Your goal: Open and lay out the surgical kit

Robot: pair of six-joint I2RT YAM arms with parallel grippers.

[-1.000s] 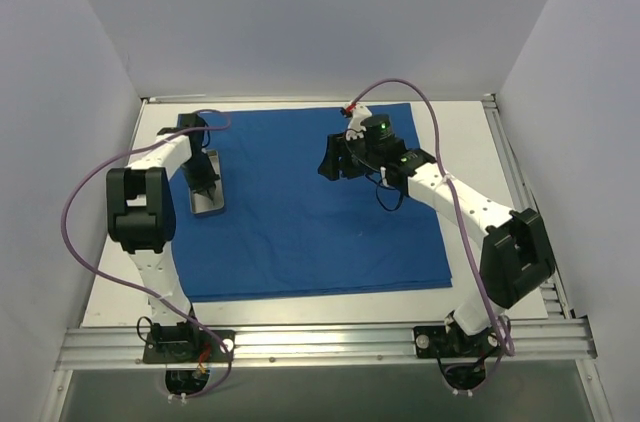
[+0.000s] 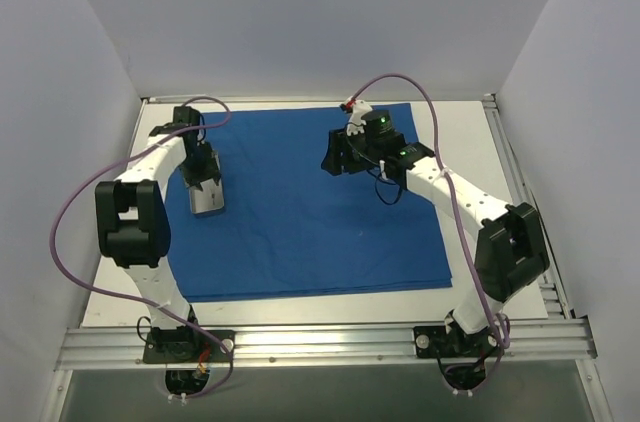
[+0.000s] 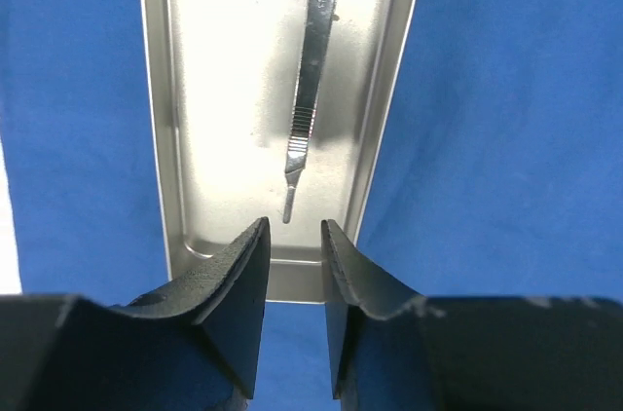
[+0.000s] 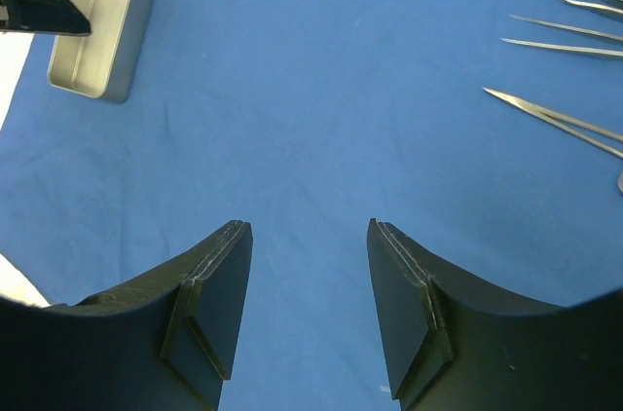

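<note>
A metal tray (image 3: 243,90) lies on the blue cloth (image 2: 300,232) at the left, holding a scalpel handle (image 3: 308,80). My left gripper hangs over the tray's near end, its fingertips a little apart below the scalpel's narrow tip, nothing seen between them. My right gripper is held over the middle-right of the cloth, open and empty. In the right wrist view several slender instruments, among them scissors (image 4: 555,117) and tweezers (image 4: 584,2), lie in a row at the right; the top view hides them behind the right arm.
The cloth's middle and front are clear. A white table margin (image 2: 465,137) borders the cloth, with frame rails and walls around it. The tray (image 4: 117,70) shows at the upper left of the right wrist view, partly behind a dark gripper.
The left arm has lifted and shifted slightly toward the back and left from low over the tray. The right arm has moved only slightly.
</note>
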